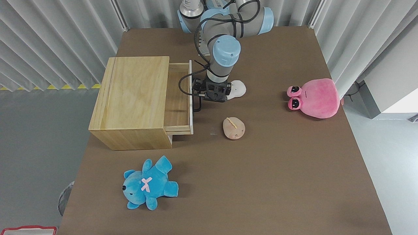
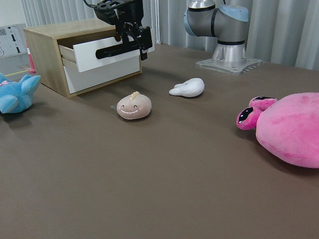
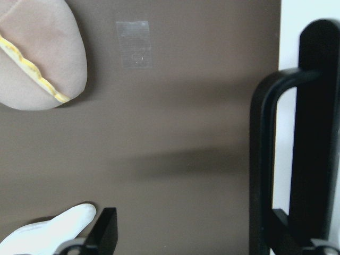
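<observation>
A wooden drawer box [image 1: 127, 94] has its upper drawer [image 1: 177, 98] pulled out. My gripper [image 1: 207, 90] is at that drawer's white front, by its black handle [image 3: 319, 133]. In the wrist view one finger is at the handle's lower part and the other [image 3: 103, 234] stands apart over the table; whether the handle is held is unclear.
A beige round plush [image 1: 233, 128] and white plush [image 1: 237, 90] lie beside the drawer. A pink plush [image 1: 315, 98] is at right, a blue bear [image 1: 151, 184] at the front left. The table's front right is bare [image 1: 282, 168].
</observation>
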